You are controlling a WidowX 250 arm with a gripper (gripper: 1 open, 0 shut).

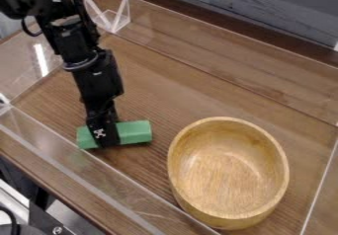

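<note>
My black gripper (103,125) reaches down from the upper left onto a green block (133,133) lying flat near the front left of the wooden table. Its fingertips are low over the block's left part, shut on it as far as shows; the dark fingers partly hide the block.
A large yellow bowl (227,158) sits at the front right, a little apart from the block. The back and middle of the wooden surface (218,61) are clear. A raised edge runs along the back right.
</note>
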